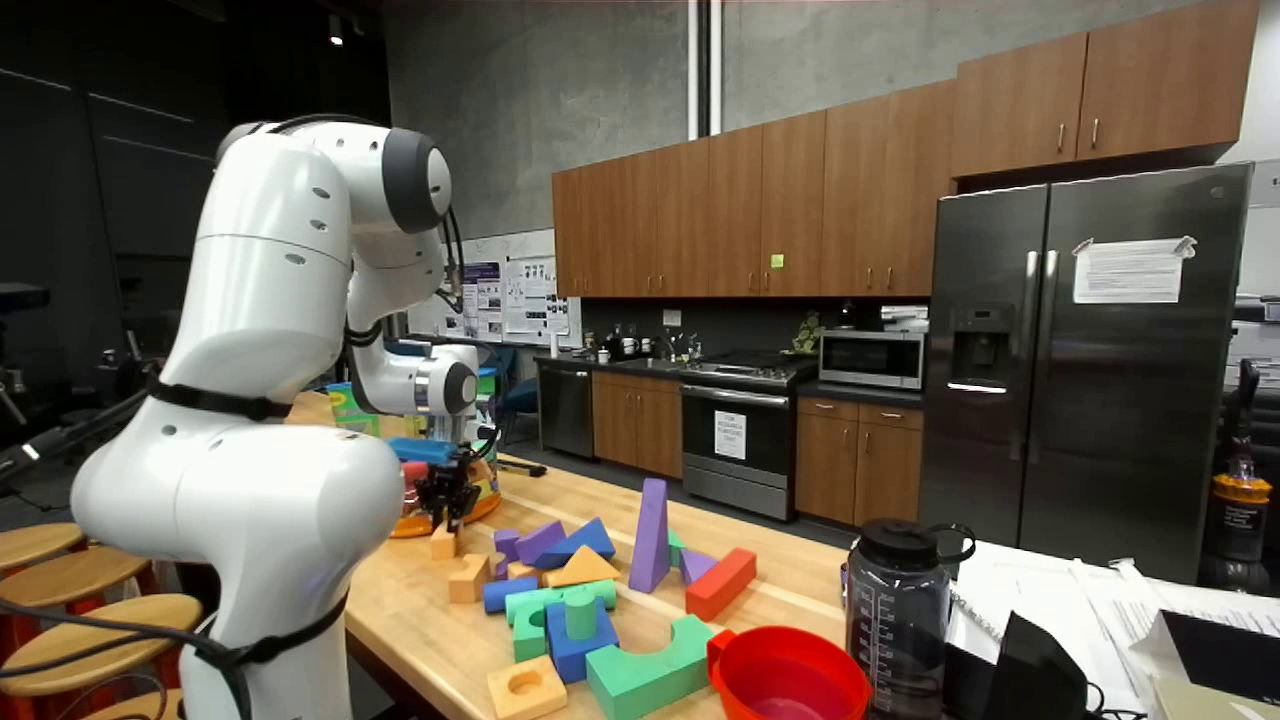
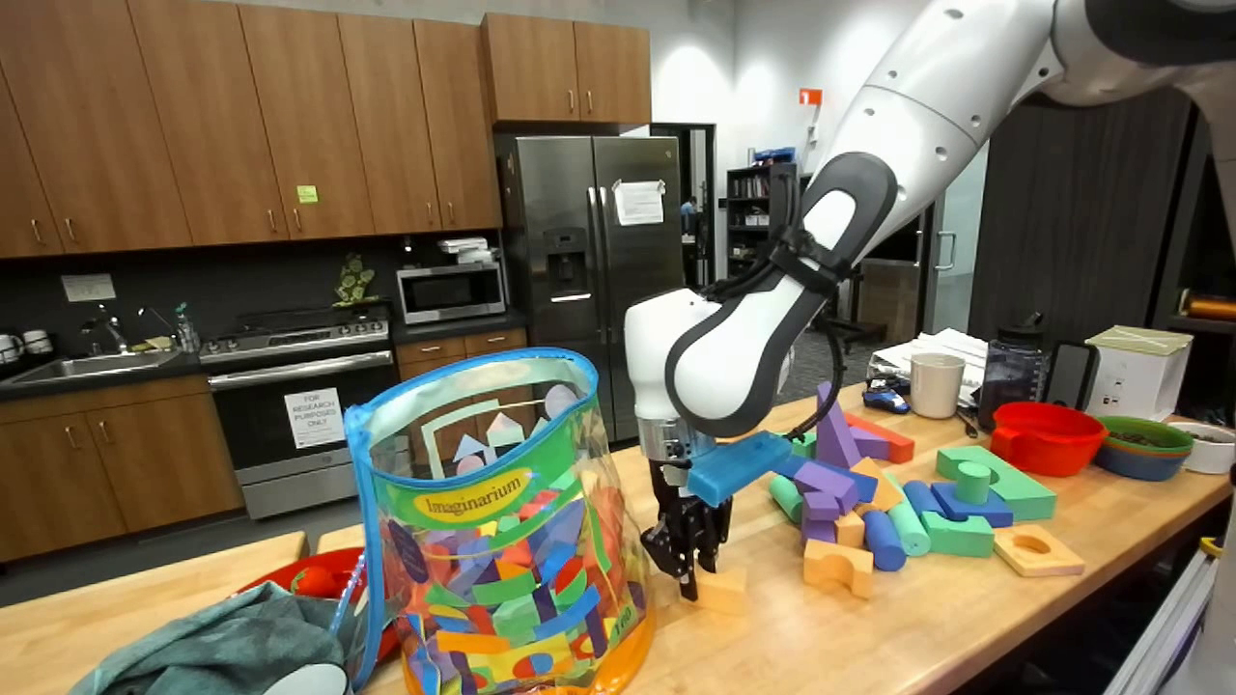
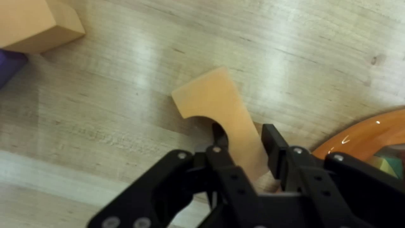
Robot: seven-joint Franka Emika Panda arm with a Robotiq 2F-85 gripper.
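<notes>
In the wrist view, a plain wooden arch block [image 3: 218, 97] lies between the black fingers of my gripper. One finger reaches into its curved notch and the other bears against its straight outer side, so the gripper is shut on it. Exterior view 2 shows the gripper [image 2: 687, 568] low over the table, with the wooden block [image 2: 723, 591] at its fingertips. From exterior view 1 the block [image 1: 443, 544] appears under the gripper [image 1: 451, 518], at or very near the tabletop.
A clear bag of colored blocks [image 2: 510, 544] with an orange base [image 3: 360, 131] stands close beside the gripper. Several loose blocks, including a notched wooden one [image 2: 837, 567], are heaped on the other side. A red bowl [image 1: 792, 672] sits farther along the table [image 1: 408, 600].
</notes>
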